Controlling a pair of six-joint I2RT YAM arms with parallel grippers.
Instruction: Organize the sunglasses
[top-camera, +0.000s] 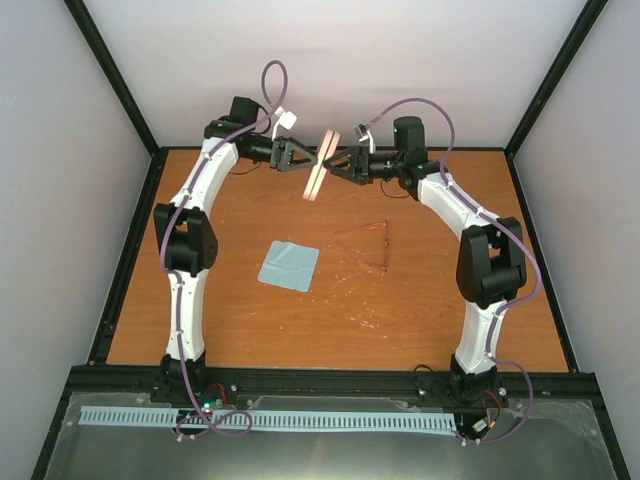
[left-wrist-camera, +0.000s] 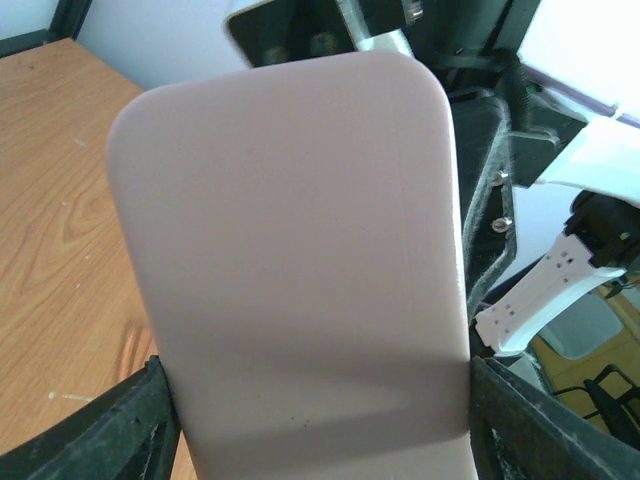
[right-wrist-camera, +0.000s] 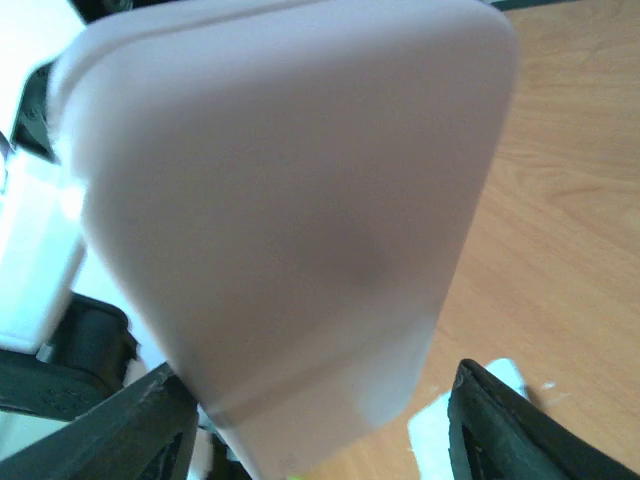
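Note:
A pale pink glasses case (top-camera: 322, 163) is held up in the air between the two grippers near the back of the table, filling both wrist views (left-wrist-camera: 290, 260) (right-wrist-camera: 290, 220). My left gripper (top-camera: 306, 160) is at its left side, fingertips at the case's edges; my right gripper (top-camera: 336, 166) is at its right side, its fingers around the lower part in the right wrist view. Whether either grips firmly is unclear. Amber transparent sunglasses (top-camera: 385, 245) lie on the table right of centre. A light blue cloth (top-camera: 288, 265) lies left of them.
The wooden table (top-camera: 440, 320) is clear at the front and sides. Dark frame rails and white walls border it at the back and sides. Cables loop above both arms.

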